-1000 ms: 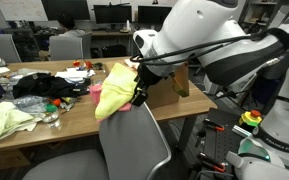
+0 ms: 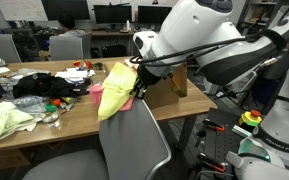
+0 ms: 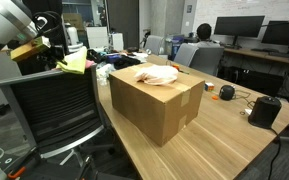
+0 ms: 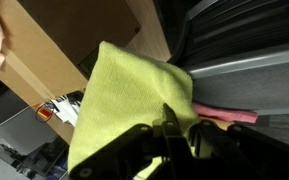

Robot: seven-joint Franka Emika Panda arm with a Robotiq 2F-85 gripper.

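Note:
A yellow cloth (image 2: 116, 92) drapes at the top corner of a grey-black chair back (image 2: 134, 140). My gripper (image 2: 139, 88) is right beside it, low over the chair's upper edge. In the second exterior view the cloth (image 3: 77, 64) sticks out past the chair's top edge, close to the gripper (image 3: 56, 54). From the wrist, the cloth (image 4: 124, 95) spreads across the middle and reaches in among the dark fingers. It hides much of the space between them, so whether they pinch it does not show.
A large cardboard box (image 3: 156, 105) stands on the wooden table (image 3: 229, 130), with a pale pinkish cloth (image 3: 156, 74) on top. Bags, cloths and small items clutter the table's other end (image 2: 44, 88). Bare tabletop lies beside the box.
The cloth's hanging shape and shading have shifted slightly beside the gripper. The arm has barely moved, and the chair stays in place.

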